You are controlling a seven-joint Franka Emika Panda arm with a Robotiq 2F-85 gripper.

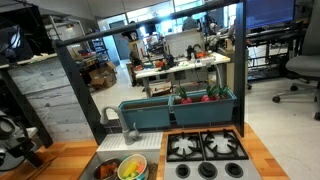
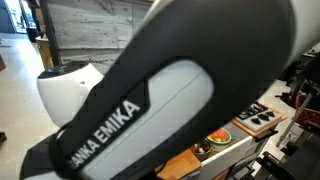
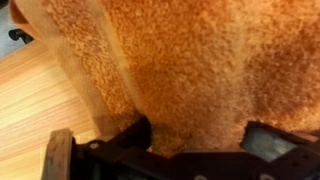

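Note:
A fuzzy orange-brown towel fills most of the wrist view, with folds running across it. Its left edge lies over bare wooden tabletop. My gripper is open, its dark fingers wide apart at the bottom of that view, close over the cloth. No cloth can be seen pinched between them. In exterior view 1 only part of the arm shows, at the left edge. The white arm blocks much of exterior view 2, hiding the gripper there.
Right of the arm is a sink with a bowl of colourful items, and a faucet behind it. A stovetop lies farther right. Blue bins stand along the back. A wooden wall panel rises at left.

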